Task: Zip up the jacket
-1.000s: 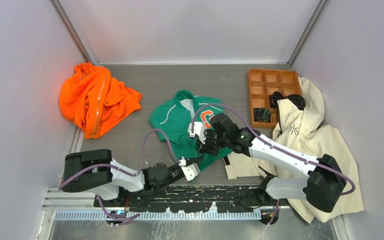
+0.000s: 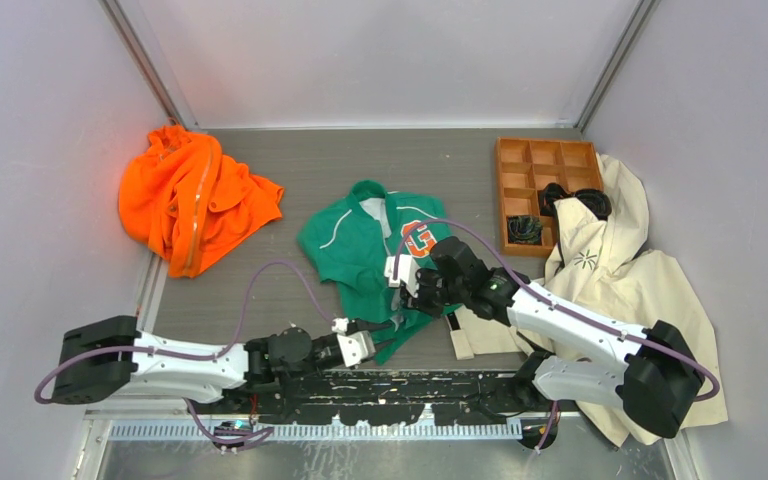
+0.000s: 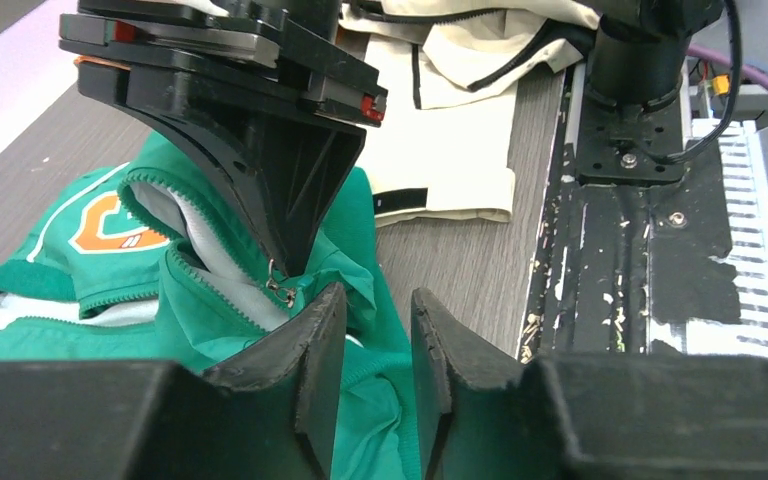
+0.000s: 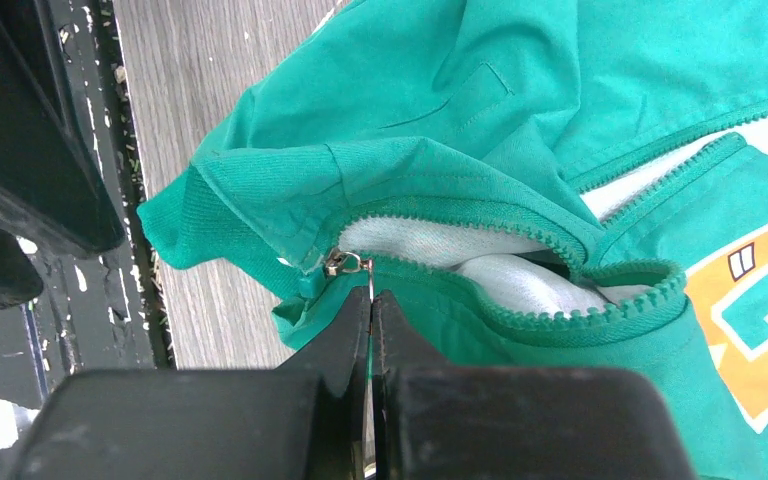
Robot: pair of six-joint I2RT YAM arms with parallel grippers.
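Observation:
The green jacket (image 2: 360, 240) lies open-fronted on the table, bunched at its lower hem. In the right wrist view, my right gripper is shut on the thin metal zipper pull, just below the slider (image 4: 340, 262) at the bottom of the toothed zipper (image 4: 600, 315). In the left wrist view, my left gripper stands open beside the bunched hem, its fingers apart with nothing seen held, close to the right gripper's fingertips.
An orange garment (image 2: 200, 200) lies at the left. A wooden compartment tray (image 2: 520, 160) and cream garments (image 2: 650, 310) fill the right. The back middle of the table is clear.
My left arm has drawn back toward the lower left. My right gripper has shifted slightly to the right.

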